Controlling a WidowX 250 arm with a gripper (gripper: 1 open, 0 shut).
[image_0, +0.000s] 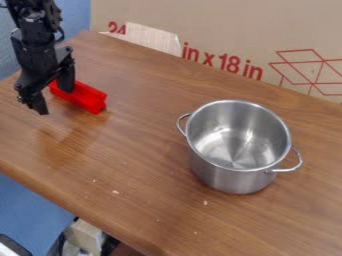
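Observation:
My black gripper (48, 84) reaches down at the upper left of the table, just beside a red cylindrical or block-like object (83, 97) that lies on the wooden surface, partly behind the gripper. Its fingers look spread, with the red object next to or behind them; whether anything is between them is hard to tell. A steel pot (239, 148) with two side handles stands upright on the right half of the table.
A large cardboard panel (234, 25) with red printing lines the back of the table (147, 200). The middle and front of the tabletop are clear. The left edge drops to a blue surface (24, 210).

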